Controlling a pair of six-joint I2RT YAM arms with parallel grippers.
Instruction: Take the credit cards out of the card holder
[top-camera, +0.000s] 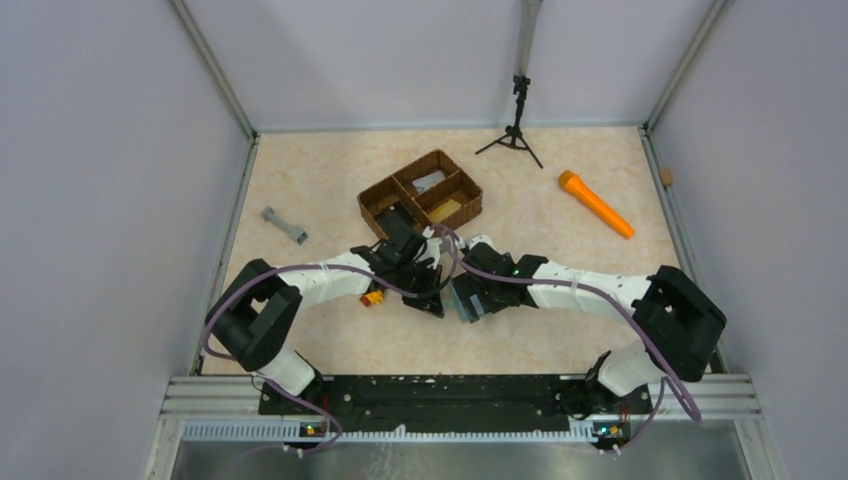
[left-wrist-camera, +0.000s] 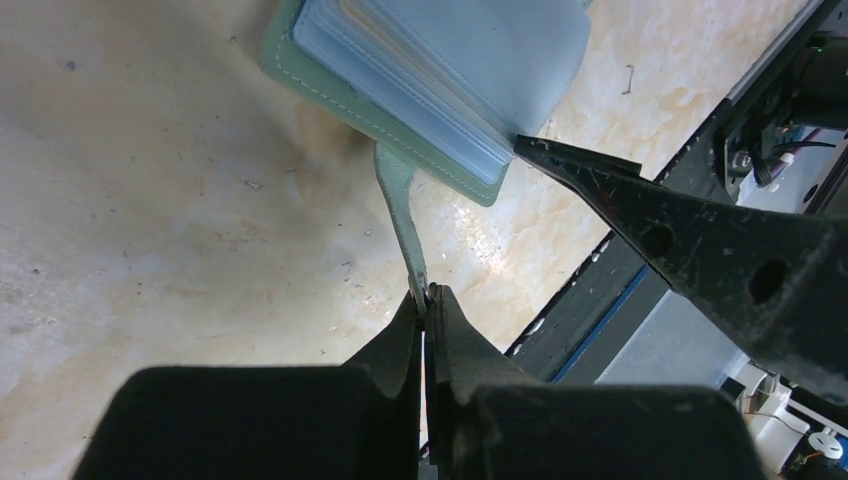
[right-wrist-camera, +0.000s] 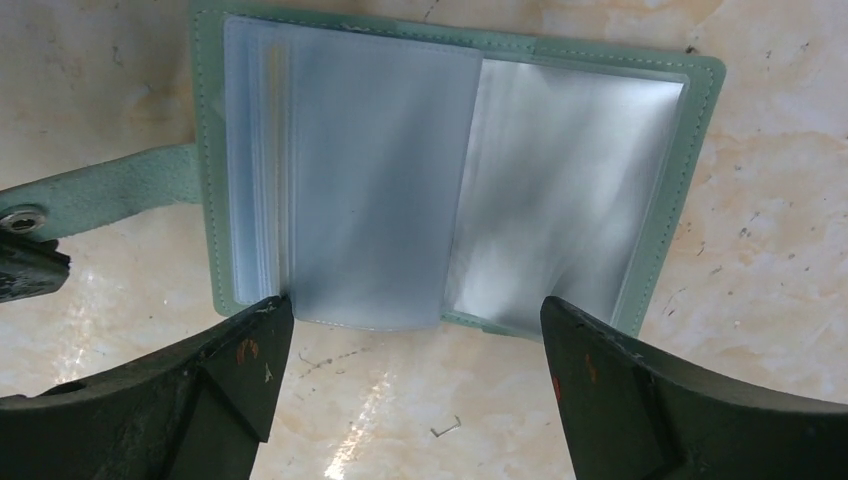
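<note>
The green card holder (right-wrist-camera: 705, 150) lies unfolded on the table, its translucent sleeves (right-wrist-camera: 380, 180) stacked on one side and a clear pocket (right-wrist-camera: 570, 180) on the other. A tan line shows among the sleeve edges; separate cards cannot be made out. The snap strap (left-wrist-camera: 398, 205) runs from the holder into my left gripper, which is shut on its end. Above the holder, my right gripper is open, with one fingertip (right-wrist-camera: 280, 308) at the edge of the sleeve stack and the other near the clear pocket. From above, my right gripper (top-camera: 474, 304) partly covers the holder.
A divided wicker basket (top-camera: 392, 212) holding a few items stands behind the arms. An orange microphone (top-camera: 598, 205) lies at back right, a grey dumbbell-shaped object (top-camera: 284, 225) at left. Beside the left arm is a small orange-yellow object (top-camera: 372, 298). The table's front strip is clear.
</note>
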